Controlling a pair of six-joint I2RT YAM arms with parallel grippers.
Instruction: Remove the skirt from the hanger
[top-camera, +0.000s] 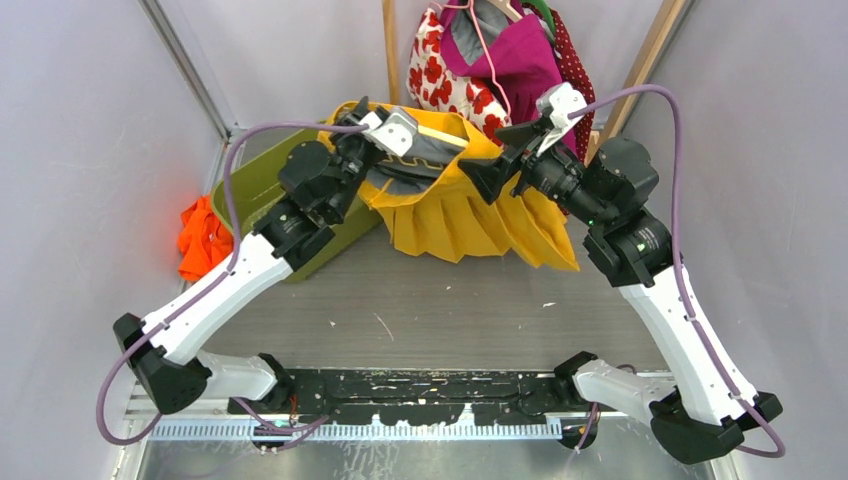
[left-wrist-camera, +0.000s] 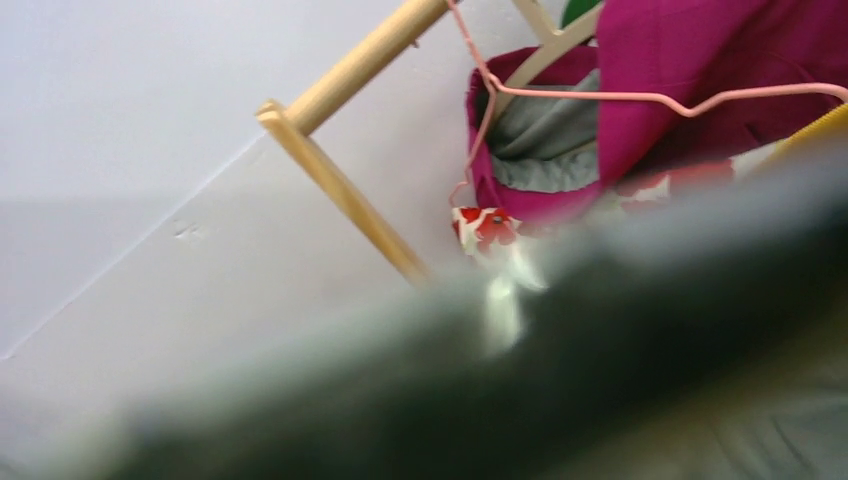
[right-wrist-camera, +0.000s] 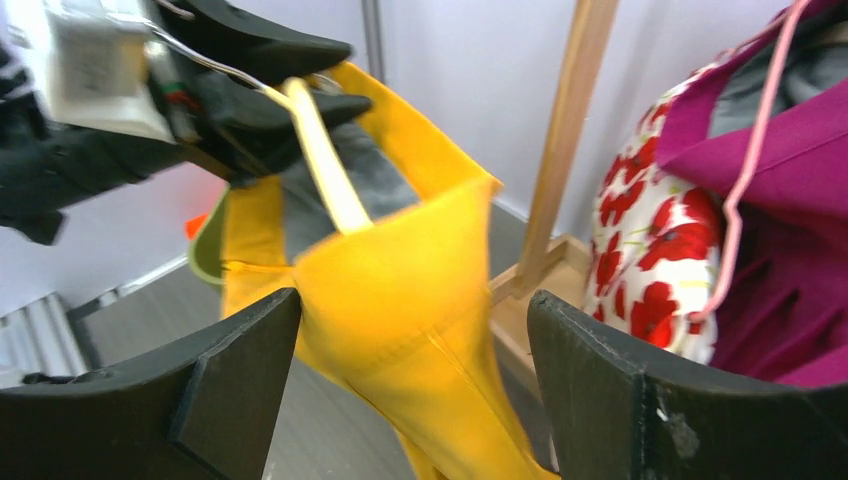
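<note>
The yellow skirt (top-camera: 480, 225) hangs on a pale hanger (top-camera: 442, 136), its grey lining (top-camera: 415, 170) showing inside the open waistband. At the skirt's left end, my left gripper (top-camera: 370, 112) is beside the hanger and waistband. In the right wrist view the left gripper's fingers (right-wrist-camera: 285, 40) look parted around the hanger (right-wrist-camera: 325, 160), but what they grip is unclear. A dark blur fills the lower left wrist view. My right gripper is open; the waistband's right end (right-wrist-camera: 400, 280) shows between its fingers, and whether it touches them is unclear.
Behind hang a red-flowered garment (top-camera: 432, 70) and a magenta one (top-camera: 515, 60), with a pink hanger (top-camera: 490, 60) in front. A green bin (top-camera: 228, 205) stands at left, an orange cloth (top-camera: 203, 240) beside it. The front floor is clear.
</note>
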